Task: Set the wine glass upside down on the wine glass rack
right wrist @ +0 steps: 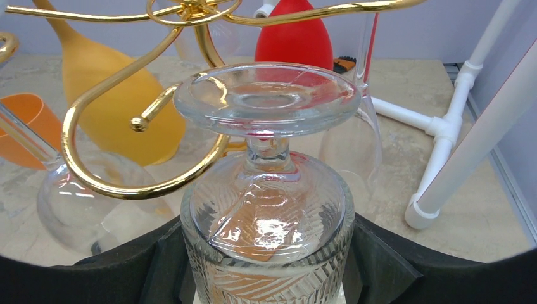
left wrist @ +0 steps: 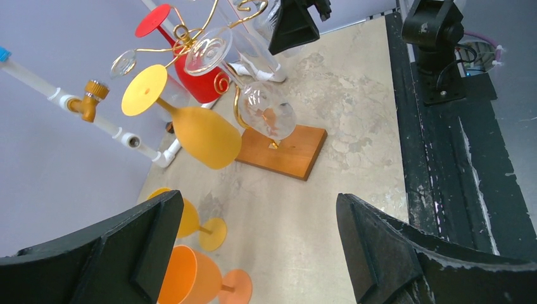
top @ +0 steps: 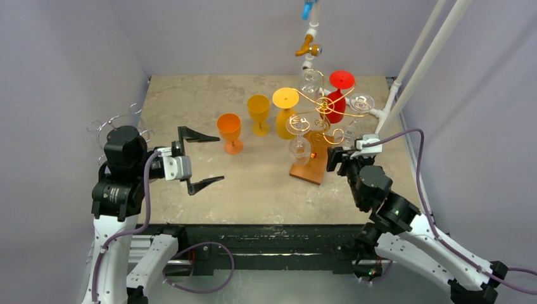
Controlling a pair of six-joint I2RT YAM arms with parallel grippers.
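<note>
A clear cut-glass goblet [right wrist: 269, 221] is upside down in the right wrist view, foot on top and short stem below it. My right gripper [top: 339, 156] is shut on its bowl, at the near right of the gold rack [top: 324, 105]. One curled gold hook [right wrist: 142, 190] lies left of the stem and passes behind the foot; the stem appears outside that curl. From the rack's other arms hang a yellow glass [top: 286, 98], a red glass [top: 342, 79] and several clear ones. My left gripper [top: 222, 158] stands open and empty at the left.
An orange goblet [top: 230, 130] and a yellow goblet [top: 259, 111] stand upright between my left gripper and the rack. The rack's wooden base [top: 308, 171] rests on the tabletop. White pipes [top: 405, 79] rise at the right. The front middle of the table is clear.
</note>
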